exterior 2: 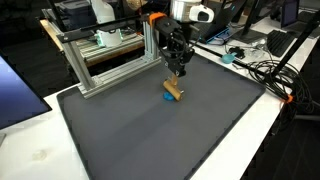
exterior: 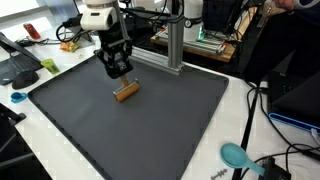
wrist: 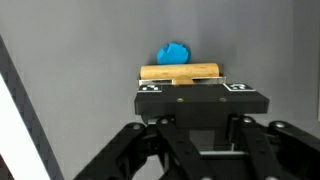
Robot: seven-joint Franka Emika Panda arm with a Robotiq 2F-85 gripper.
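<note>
A wooden mallet-shaped piece has a round cylinder head and a short stem. My gripper points down and is shut on the stem; the head hangs just beyond the fingertips. In exterior view 1 the wooden head lies slanted, close over the dark mat. Exterior view 2 shows the wooden piece under the gripper, with a small blue object beside its lower end. From the wrist, the blue object appears just past the head. Whether wood and blue object touch, I cannot tell.
The dark mat is otherwise clear around the gripper. A metal frame stands along one side. Off the mat lie a teal spoon-like object, a green cup and a small blue item.
</note>
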